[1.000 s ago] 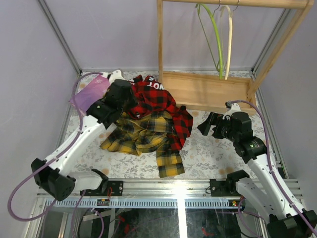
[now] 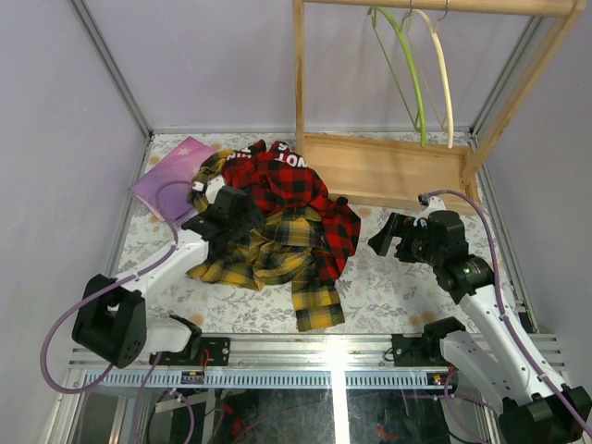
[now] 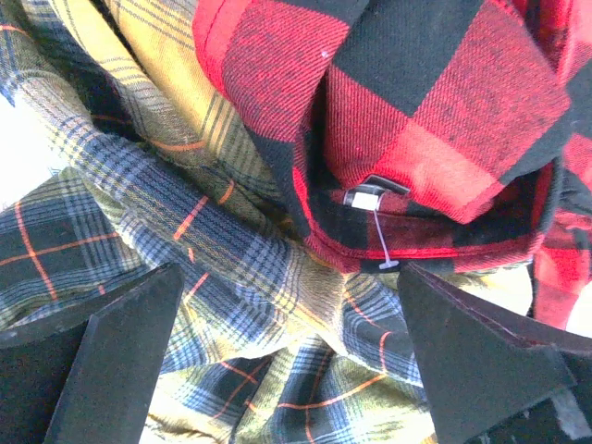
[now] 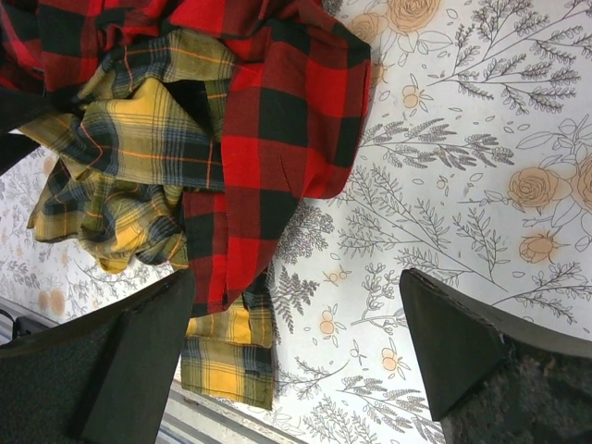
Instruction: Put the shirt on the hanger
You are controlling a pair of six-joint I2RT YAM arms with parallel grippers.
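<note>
Two plaid shirts lie crumpled together on the table: a red-and-black shirt (image 2: 287,180) and a yellow-and-navy shirt (image 2: 277,250). Over the left part of the pile is my left gripper (image 2: 254,222), open and empty. In its wrist view, a fold of the red shirt (image 3: 416,129) with a small white tag (image 3: 366,201) lies beyond the fingertips, and yellow plaid cloth (image 3: 250,277) is below. My right gripper (image 2: 384,239) stands open to the right of the pile, holding nothing. A green hanger (image 2: 412,69) and a cream hanger (image 2: 442,74) hang from the wooden rack's bar.
The wooden rack (image 2: 388,166) fills the back right, its base on the table. A purple sheet-like item (image 2: 171,180) lies at the back left. The patterned table (image 2: 379,301) is bare between the pile and the right arm.
My left arm has drawn back toward the front, its gripper passing from the pile's back left to over its middle left. Both hangers are swaying. The right arm and the shirts look unmoved.
</note>
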